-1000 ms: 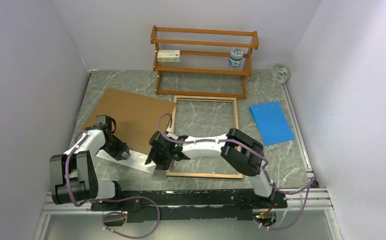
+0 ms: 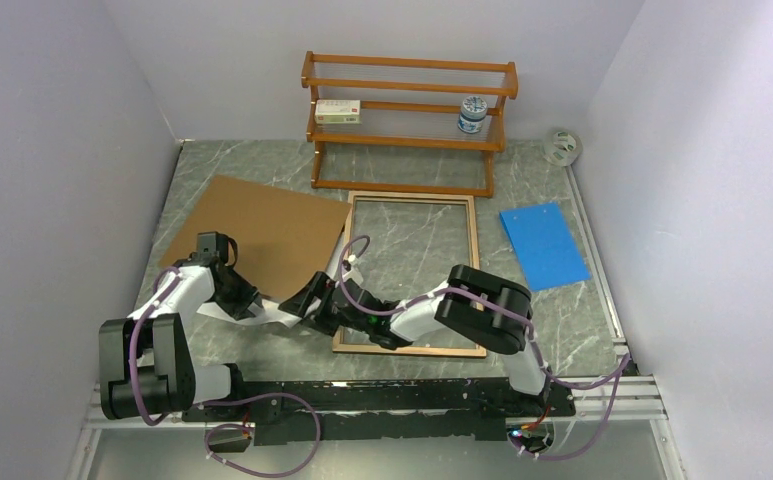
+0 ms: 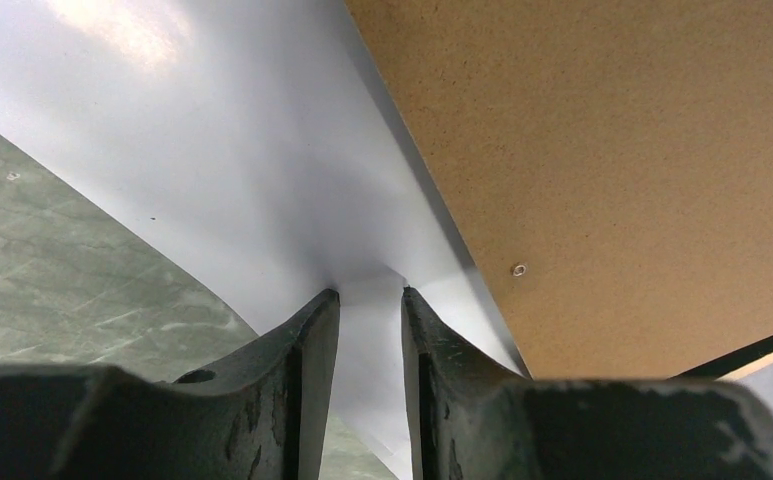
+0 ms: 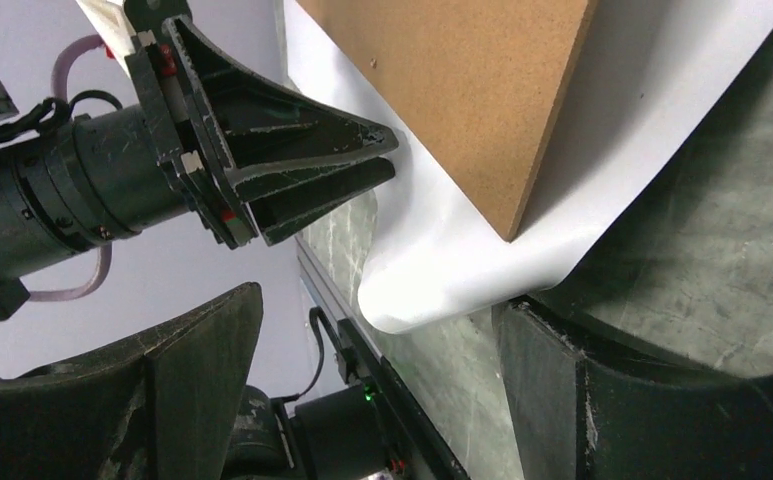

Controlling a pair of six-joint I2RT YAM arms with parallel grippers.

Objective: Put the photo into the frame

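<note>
The white photo (image 2: 274, 313) lies partly beneath the brown board (image 2: 262, 235); its front strip sticks out. On this strip my left gripper is shut, with a small ridge of the photo between its fingertips. In the right wrist view the photo (image 4: 442, 285) has its near corner curled up. My right gripper stands open around that corner, which reaches close to one finger (image 4: 532, 345); whether they touch I cannot tell. The wooden frame (image 2: 474, 235) lies right of the board, partly covered by my right arm.
Behind stands a wooden rack (image 2: 402, 140) holding a box (image 2: 338, 112) and a jar (image 2: 472, 115). A blue sheet (image 2: 544, 246) is on the right, a tape roll (image 2: 562, 147) at the back right. Bare table shows in front of the photo.
My right gripper has shifted and turned near the photo's corner, and the corner has gone from flat to bent up. My left gripper has moved slightly to the right along with the photo strip.
</note>
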